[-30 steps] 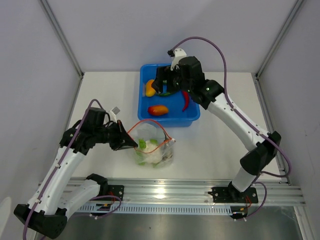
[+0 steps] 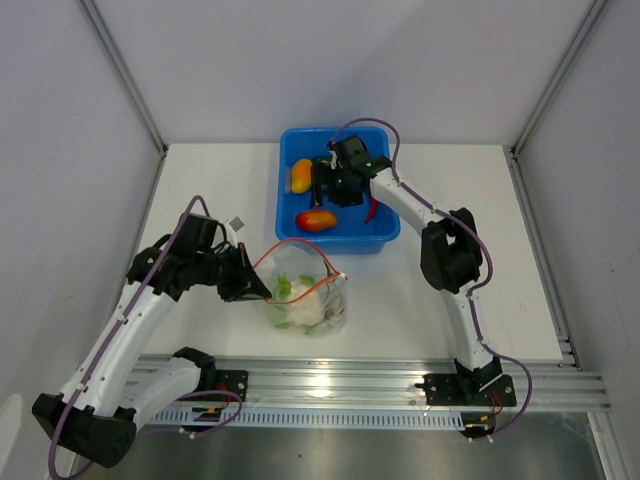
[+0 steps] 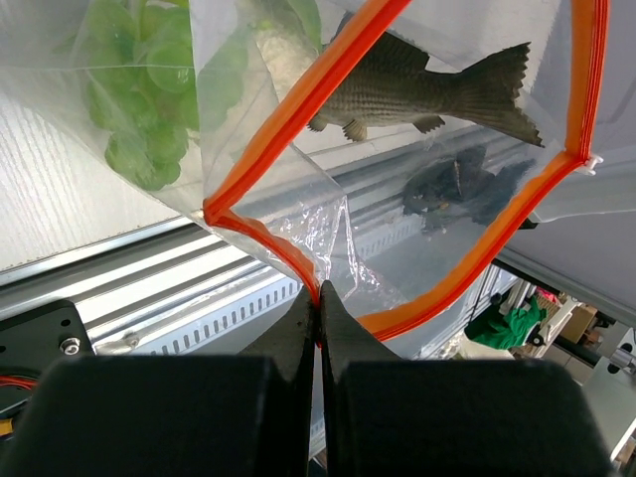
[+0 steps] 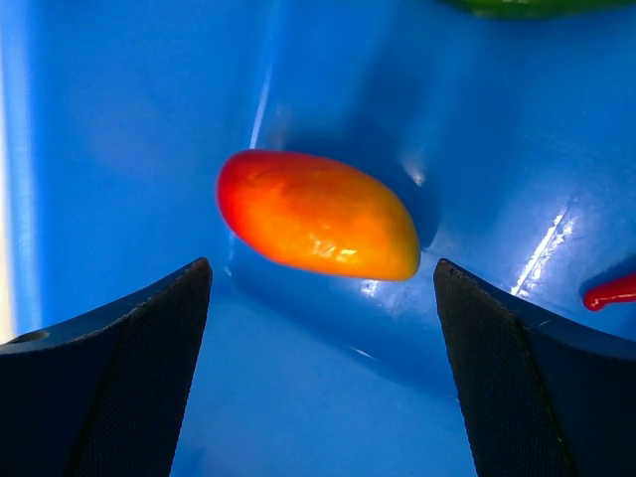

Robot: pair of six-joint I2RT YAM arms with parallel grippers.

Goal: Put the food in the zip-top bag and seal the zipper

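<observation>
The clear zip bag (image 2: 325, 310) with orange zipper lies open on the table, holding green and pale food and, in the left wrist view, a grey fish (image 3: 437, 94). My left gripper is shut on the bag's orange rim. My right gripper is open inside the blue bin, over an orange-red mango (image 4: 318, 214), with nothing between its fingers. A red chili (image 2: 371, 208) and part of a green vegetable (image 4: 517, 5) lie beside it in the bin.
The blue bin (image 2: 340, 242) stands at the back of the table; a yellow item (image 2: 301, 175) lies in its back left. The table is clear to the right of the bag and at far left.
My right gripper has come lower and toward the front left of the bin, over the mango. The left arm and bag are nearly unchanged.
</observation>
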